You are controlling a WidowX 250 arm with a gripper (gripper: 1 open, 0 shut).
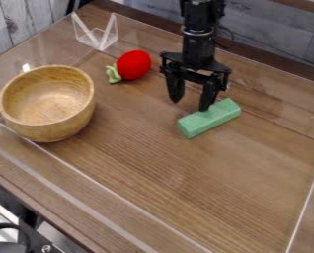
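Observation:
The black gripper hangs over the table at the top centre, above and to the left of a light green block that lies on the table. Its fingers are open. The block appears clear of the fingers.
A large yellow-tan bowl sits at the left. A red round object with a small light green piece beside it lies left of the gripper. The front and right of the wooden table are bare.

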